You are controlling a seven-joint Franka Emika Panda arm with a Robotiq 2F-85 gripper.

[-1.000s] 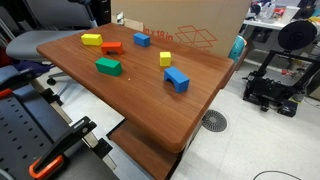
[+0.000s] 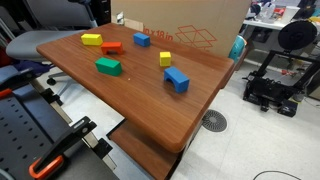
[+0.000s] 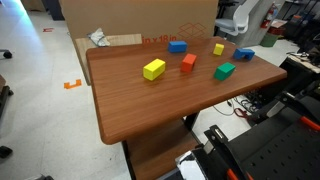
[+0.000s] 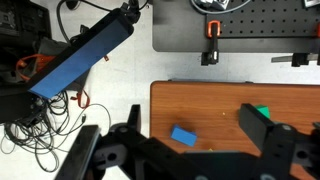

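Several toy blocks lie spread over the wooden table (image 2: pixel 150 105). A blue arch block (image 2: pixel 176 80) is nearest its rounded end, with a small yellow block (image 2: pixel 165 59) behind it. Green (image 2: pixel 108 66) and red (image 2: pixel 112 47) blocks are left of these. Farther back rest a blue block (image 2: pixel 141 40) and a yellow block (image 2: pixel 92 39). In the wrist view my gripper stands open, its dark fingers wide apart above the table. A blue block (image 4: pixel 183 135) shows between them; a green block (image 4: pixel 262 111) is partly covered by the right finger. Neither exterior view shows the gripper.
A large cardboard panel (image 3: pixel 140 18) stands along one long side of the table. Opposite is the black robot stand (image 2: pixel 35 125) with clamps. Cables (image 4: pixel 38 125) lie on the floor. The table's middle and rounded end have bare room.
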